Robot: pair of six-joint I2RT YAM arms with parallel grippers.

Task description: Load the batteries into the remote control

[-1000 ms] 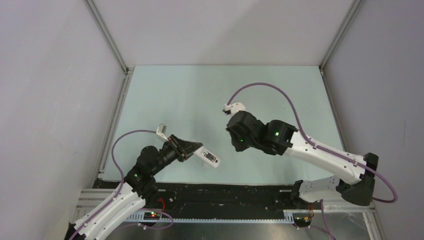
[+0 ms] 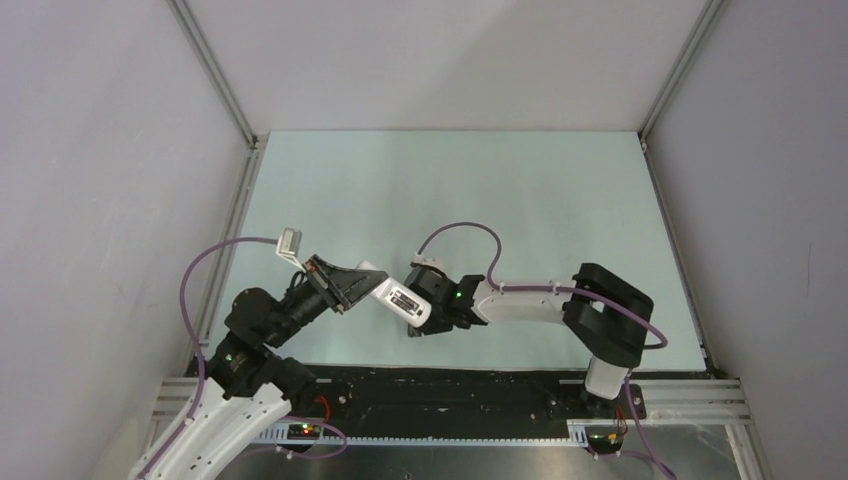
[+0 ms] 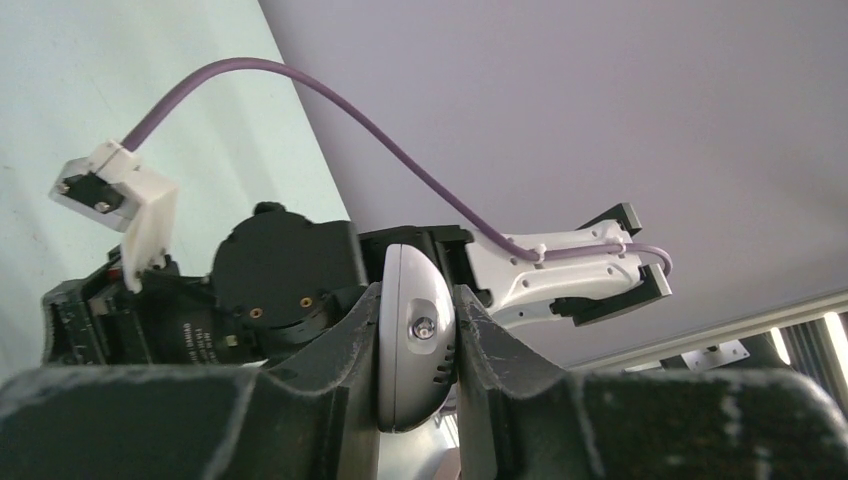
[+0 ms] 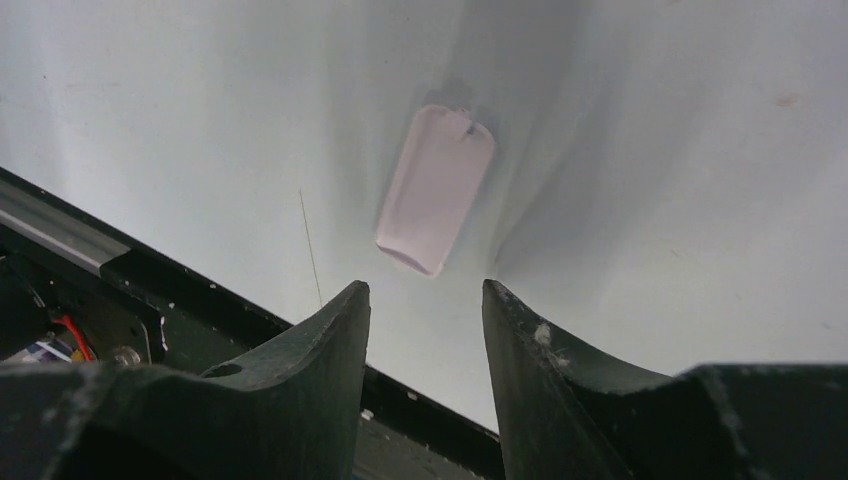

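Note:
The white remote control (image 2: 404, 301) is raised above the table, clamped at one end in my left gripper (image 2: 352, 287); its dark-marked face looks up in the top view. In the left wrist view, the rounded white end of the remote (image 3: 417, 335) shows between the two fingers. Flat on the table lies a small pale battery cover (image 4: 436, 190), seen in the right wrist view with its tab toward the top. My right gripper stands open over it with an empty gap, its fingertips short of the cover. In the top view the right arm hides the cover. I see no batteries.
Right beside the remote's free end is the right gripper's dark body (image 2: 440, 297). The table (image 2: 330, 180) is bare toward the back and right. Along its front runs a dark rail (image 2: 450, 400).
My right arm has come left and lower, over the spot where the pale cover showed. The left gripper has drawn back to the left and a little up the picture, carrying the remote.

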